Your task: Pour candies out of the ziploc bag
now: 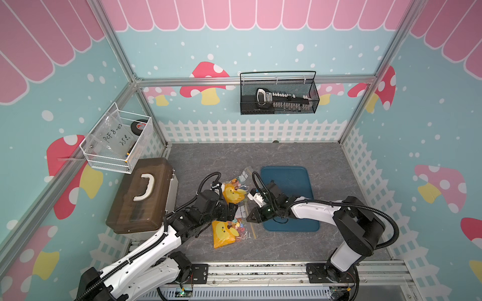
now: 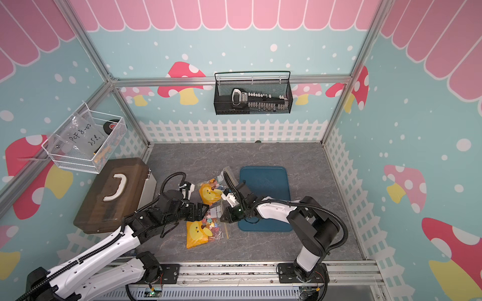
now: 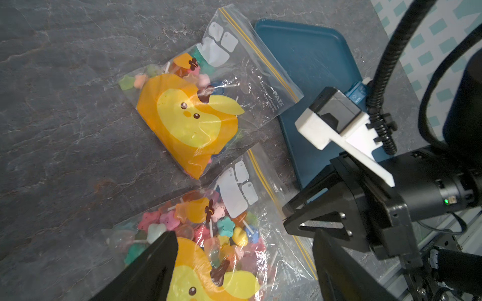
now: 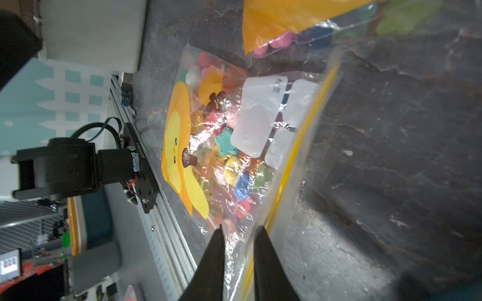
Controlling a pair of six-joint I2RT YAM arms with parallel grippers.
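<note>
Two clear ziploc bags of colourful candies, each with an orange and yellow character print, lie flat on the grey table. The near bag [image 3: 216, 255] has its yellow-striped zip edge [image 3: 265, 180] toward the right; the far bag [image 3: 185, 120] lies behind it, its zip end over the tray's edge. Above the near bag my left gripper is open, fingers wide apart and nothing between them. My right gripper is narrowly open at the near bag's zip edge, which rises close to its fingertips; whether they touch the plastic cannot be told.
A blue tray [image 1: 286, 173] lies right of the bags, partly under my right arm. At the left stands a brown-lidded case [image 1: 138, 195]. Wire baskets hang on the back and left walls. Bare table [image 1: 211, 155] stretches behind the bags.
</note>
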